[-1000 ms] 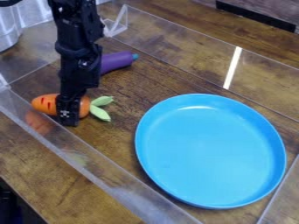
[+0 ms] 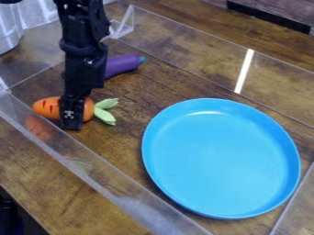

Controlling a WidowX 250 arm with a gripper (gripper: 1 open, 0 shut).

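An orange toy carrot [image 2: 50,108] with pale green leaves lies low at the left, close behind the clear tray wall. My black gripper [image 2: 72,112] reaches down from the upper left and is shut on the carrot, hiding part of it. A purple eggplant [image 2: 123,64] lies behind the arm, a little to the right.
A large blue plate [image 2: 221,158] fills the lower right. Clear tray walls run along the edges of the wooden surface. A white pot [image 2: 7,27] stands at the upper left edge. The wood between eggplant and plate is clear.
The gripper and carrot have shifted very slightly; otherwise the scene is the same.
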